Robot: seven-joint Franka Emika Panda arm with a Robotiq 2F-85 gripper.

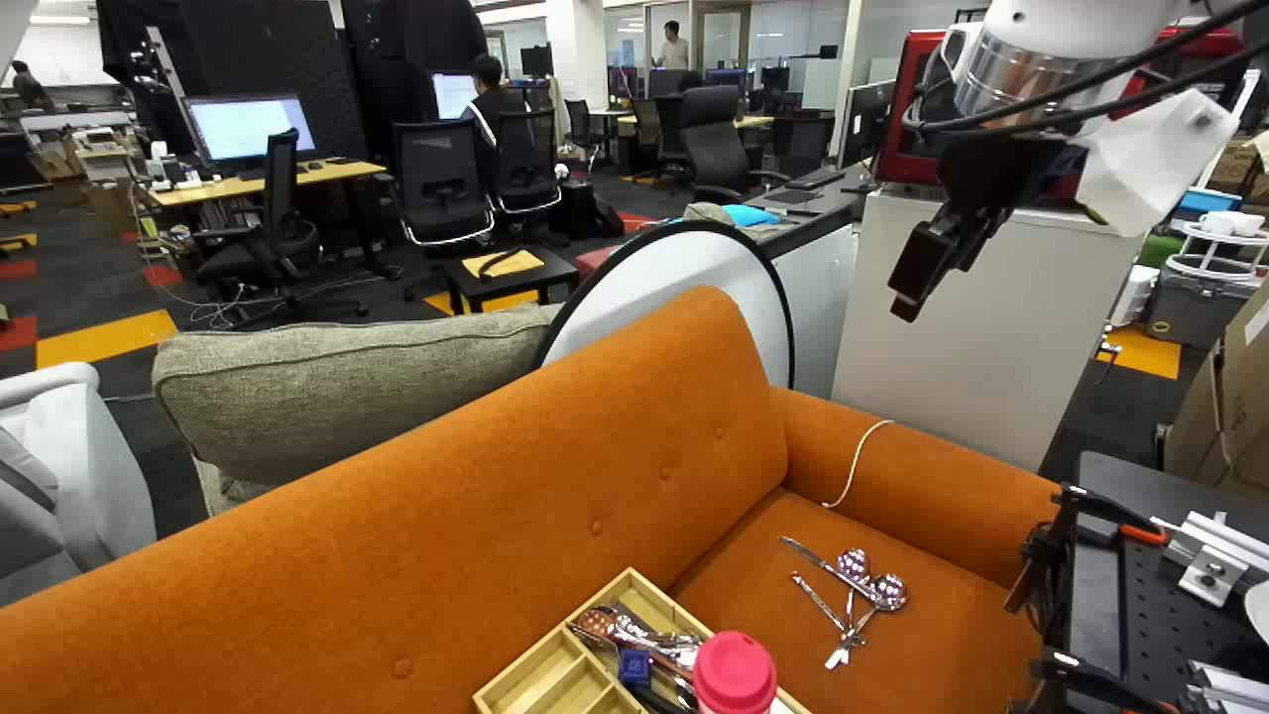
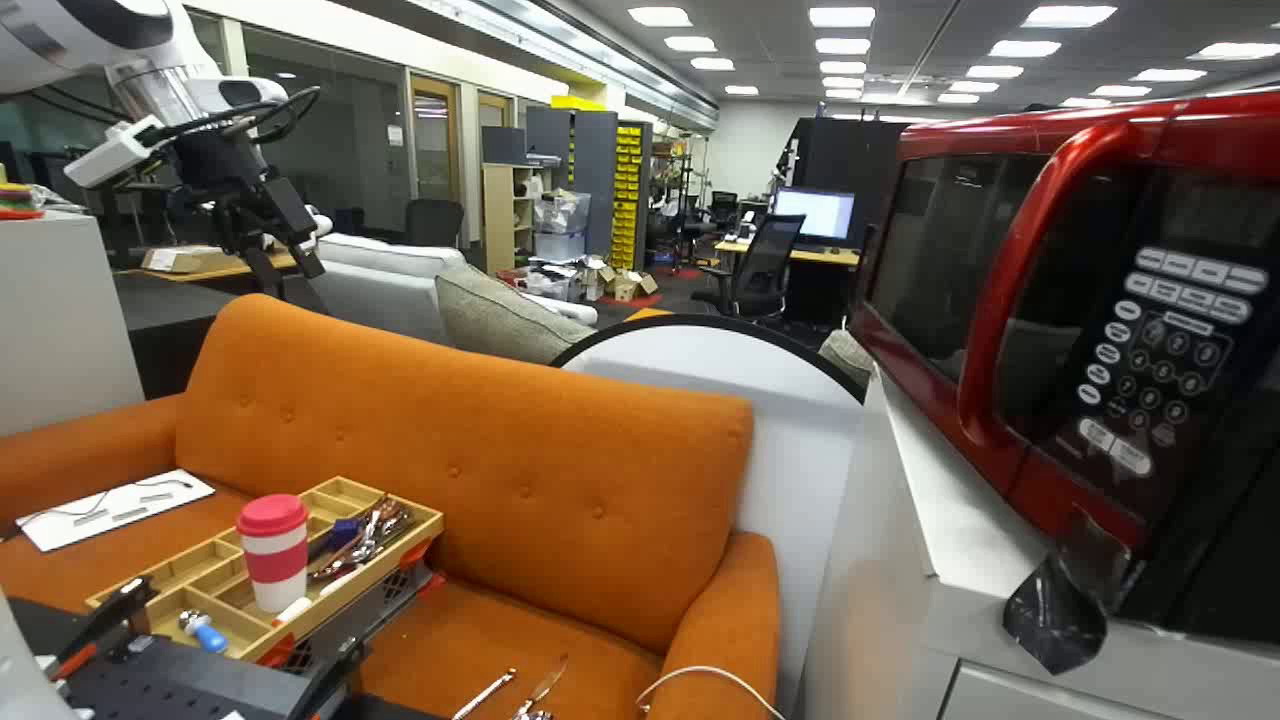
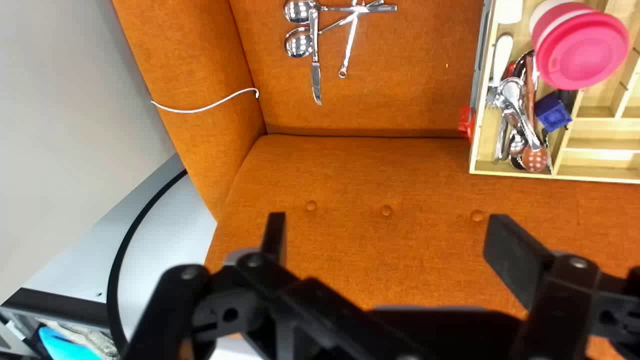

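High above the orange couch hangs my gripper, its two black fingers wide apart and empty. On the couch seat lies a loose pile of shiny metal utensils [image 3: 315,36], with ladle-like round heads, a knife and thinner handles crossing. A wooden divided tray [image 2: 426,524] stands beside it, holding mixed cutlery [image 3: 519,120], a blue block [image 3: 552,111] and a cup with a pink lid [image 3: 580,49]. In the second exterior view a small blue-handled item [image 2: 206,634] lies in a front compartment. The gripper [image 1: 922,286] touches none of these.
A white cord [image 1: 859,458] lies over the couch arm. The couch backrest [image 1: 476,476] rises behind the tray. A red microwave [image 2: 1020,300] sits on a white cabinet [image 1: 952,321]. Black clamps [image 1: 1071,524] and a dark perforated plate edge the seat's front.
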